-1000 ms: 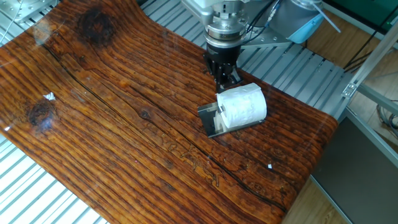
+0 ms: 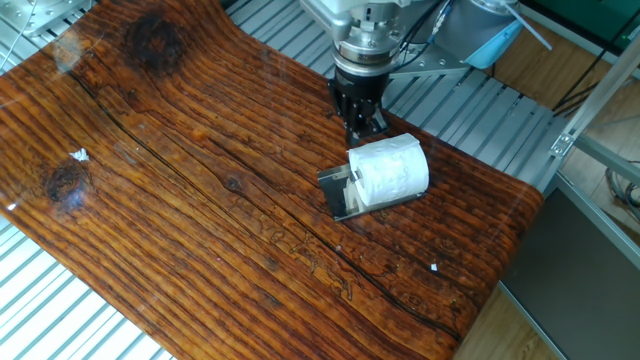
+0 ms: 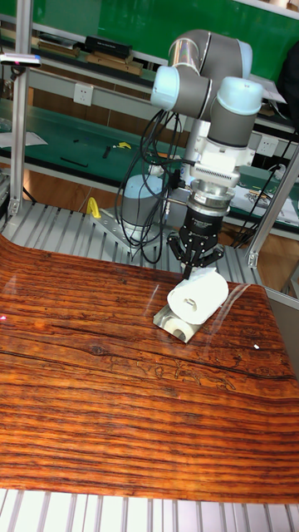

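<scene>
A white paper roll (image 2: pixel 393 171) lies on its side in a metal holder (image 2: pixel 336 195) on the wooden table. In exterior view 3 the roll (image 3: pixel 198 296) shows its round end and core hole, with the shiny holder (image 3: pixel 176 327) beneath it. My black gripper (image 2: pixel 366 130) points down just behind the roll, at its far side. From exterior view 3 the gripper (image 3: pixel 192 270) hangs close above the roll's back edge; whether it touches is unclear. The gap between its fingertips does not show clearly, partly because the roll stands in front.
The wooden table (image 2: pixel 200 200) is mostly bare, with small white scraps (image 2: pixel 80 155) at the left and another scrap (image 2: pixel 434 267) near the right. A metal frame post (image 2: pixel 590 110) rises beyond the right edge. Cables (image 3: pixel 146 190) hang beside the arm.
My gripper has shifted very slightly over the last second, staying behind the roll. The roll and its holder have not moved.
</scene>
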